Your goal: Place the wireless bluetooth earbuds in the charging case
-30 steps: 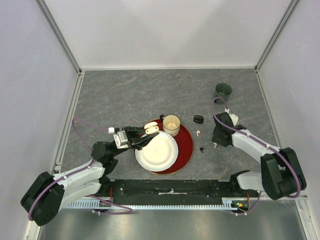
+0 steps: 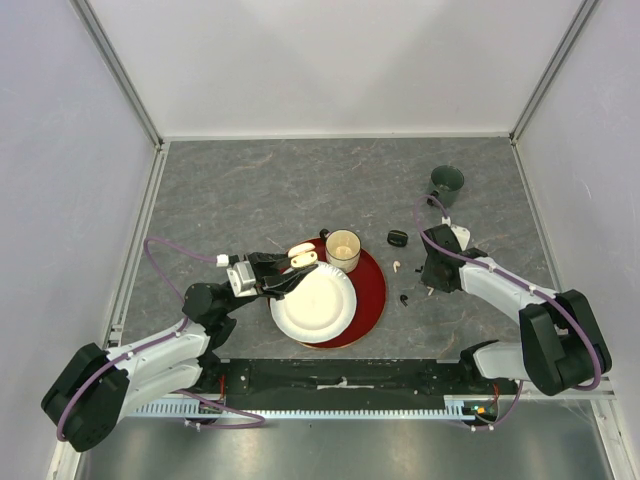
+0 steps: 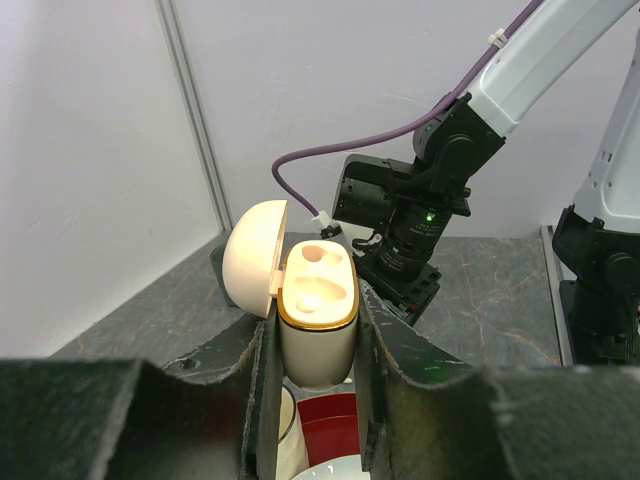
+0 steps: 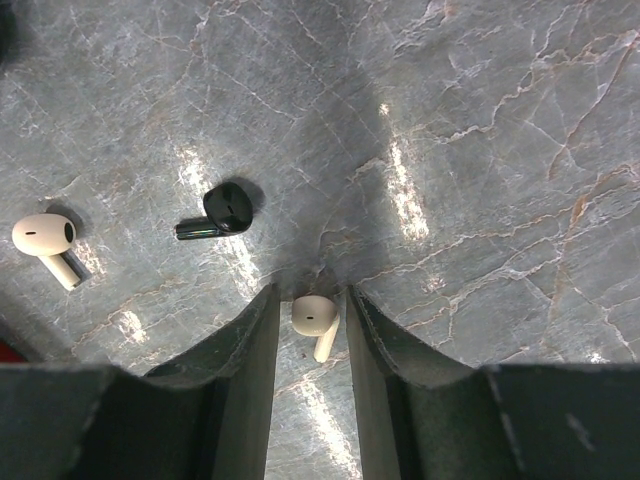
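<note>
The white charging case (image 3: 318,290), lid swung up and two empty earbud wells showing, is clamped between the fingers of my left gripper (image 2: 293,268), above the plate. On the right, my right gripper points down at the table with its fingers standing close on either side of a white earbud (image 4: 314,316). A narrow gap seems to show on each side of that earbud, so whether the fingers touch it I cannot tell. To the left in the right wrist view lies a second white earbud (image 4: 45,238), apart from the gripper.
A black earbud (image 4: 222,212) lies near the right gripper; another dark bit is partly hidden by it from above. A black case (image 2: 397,238), cream mug (image 2: 343,250), red tray (image 2: 374,292), white plate (image 2: 313,303) and dark green mug (image 2: 446,184) stand around. The back left table is clear.
My right gripper has shifted slightly left over the last second. The left arm and the case in its grip have stayed still.
</note>
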